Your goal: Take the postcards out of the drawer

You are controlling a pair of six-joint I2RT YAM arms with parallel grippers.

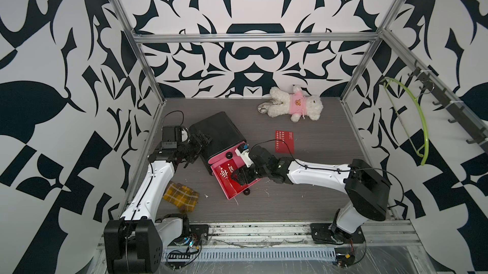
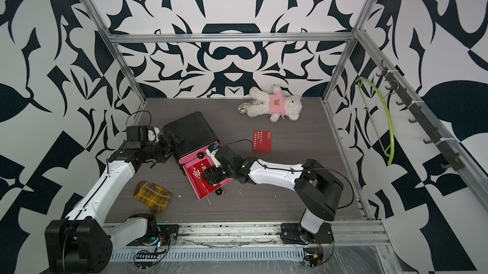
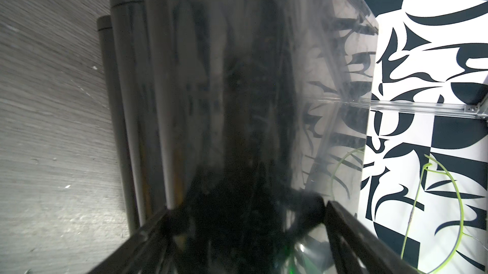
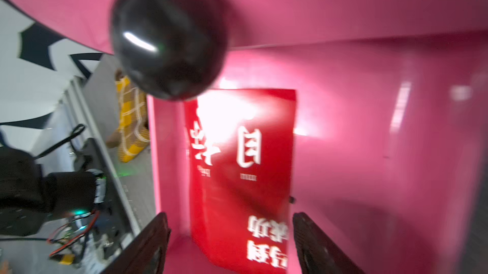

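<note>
A red postcard (image 4: 239, 182) with white characters lies flat in the pink drawer (image 1: 220, 158), which is pulled out of the black cabinet (image 1: 217, 130). Another red postcard (image 1: 284, 141) rests on the table to the right of the cabinet. Over the drawer, my right gripper is open, its fingers on either side of the card's near part and nothing held. My left gripper stands open around the side of the cabinet, whose dark glossy top fills most of the left wrist view.
A white plush toy in a pink top (image 1: 297, 103) lies at the back. The yellow plaid cloth (image 1: 181, 196) is at the front left. A black knob (image 4: 170, 32) sticks out from the pink drawer front. Open table lies right of the drawer.
</note>
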